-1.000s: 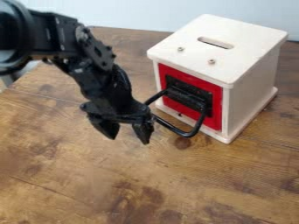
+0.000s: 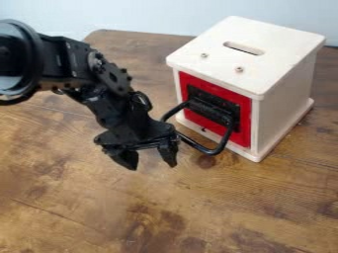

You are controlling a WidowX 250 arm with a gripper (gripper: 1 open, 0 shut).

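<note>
A cream wooden box (image 2: 276,106) with a slot in its top stands at the right, a red panel (image 2: 195,72) on its front. A black latch block (image 2: 211,104) is mounted on that panel, with a black looped bar (image 2: 197,145) reaching out from it toward the left. My black gripper (image 2: 145,157) hangs left of the box, fingers pointing down, just in front of the bar's outer end. Its fingers are apart, with nothing visible between them. Whether it touches the bar is unclear.
The wooden tabletop (image 2: 169,217) is clear in front and below the gripper. A white wall (image 2: 158,15) runs behind the table.
The arm and gripper have shifted slightly since a second ago. The box and bar look unchanged.
</note>
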